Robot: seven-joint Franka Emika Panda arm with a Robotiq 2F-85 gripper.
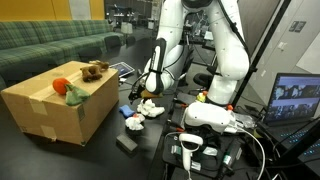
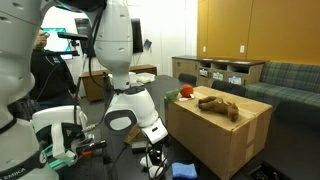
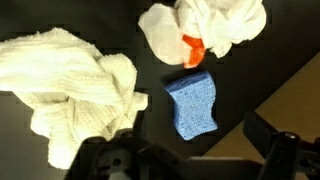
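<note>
A blue sponge-like block (image 3: pixel 193 105) lies flat on the dark table, between and beyond my open fingers in the wrist view. My gripper stands open above the table with nothing held. To its left is a crumpled white cloth (image 3: pixel 75 85); another white cloth (image 3: pixel 225 20), with an orange-red patch (image 3: pixel 194 50) beside it, lies near the top. In exterior view 1 the blue block (image 1: pixel 126 111) rests beside the cardboard box, close to the white cloth (image 1: pixel 151 108). The gripper's fingertips are hard to make out in both exterior views.
A large cardboard box (image 1: pixel 62 112) stands alongside, bearing a brown plush toy (image 1: pixel 95 71) and a red-orange item (image 1: pixel 61 86). A dark grey block (image 1: pixel 127 144) sits nearer the camera. A laptop (image 1: pixel 291 100) is at the far right.
</note>
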